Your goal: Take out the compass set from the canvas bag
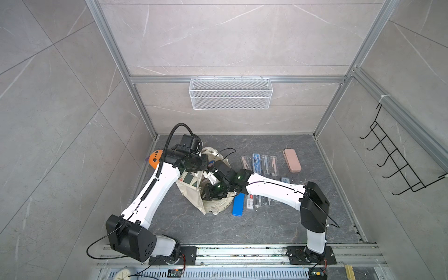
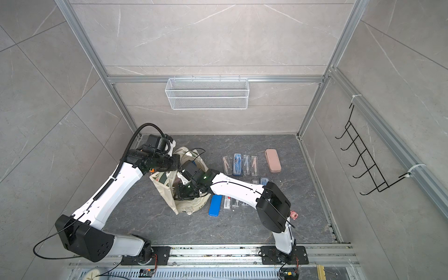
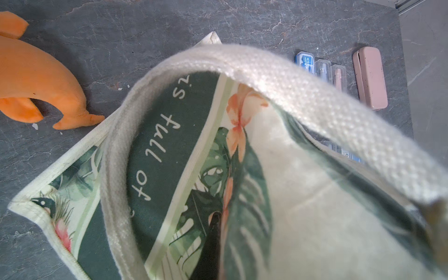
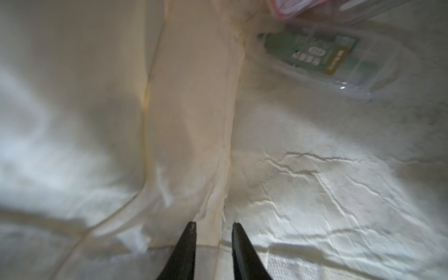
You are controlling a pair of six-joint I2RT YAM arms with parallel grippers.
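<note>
The cream canvas bag (image 1: 191, 191) sits at middle-left, its strap (image 3: 280, 79) and printed side (image 3: 163, 163) filling much of the left wrist view. My left gripper (image 1: 200, 163) is at the bag's rim; its shut fingertips are partly in sight in its wrist view. My right gripper is inside the bag, part open over cream fabric, nothing seen between its fingers. Beyond it lies a clear case with a green item (image 4: 317, 53), and a pink-edged case (image 4: 294, 5); I cannot tell whether either is a compass set.
An orange plush (image 3: 42, 79) lies left of the bag. Several clear and blue cases (image 2: 237, 164), a blue slab (image 1: 238, 205) and a pink case (image 1: 292, 159) lie to the right. The front table is mostly clear.
</note>
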